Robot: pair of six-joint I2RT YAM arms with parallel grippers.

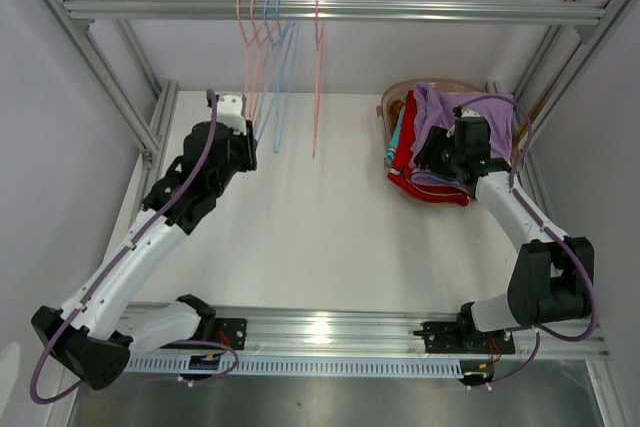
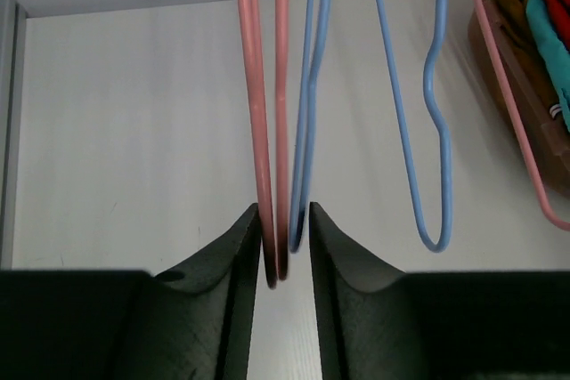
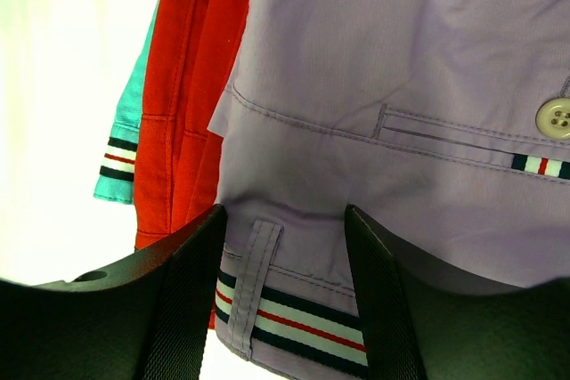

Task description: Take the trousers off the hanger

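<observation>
Pink and blue hangers (image 1: 262,57) hang from the rail with no trousers on them. My left gripper (image 1: 240,147) is at their lower ends; in the left wrist view its part-open fingers sit close around or just before the bottoms of pink and blue hangers (image 2: 281,175). Lilac trousers (image 1: 450,112) lie on red (image 1: 405,162) and teal garments in a basket at the right. My right gripper (image 1: 437,152) is over that pile, its fingers apart on the lilac cloth (image 3: 401,184); whether they grip it I cannot tell.
The basket (image 1: 390,107) stands at the back right under the rail (image 1: 420,9). The middle of the white floor (image 1: 330,227) is clear. Metal frame posts border both sides.
</observation>
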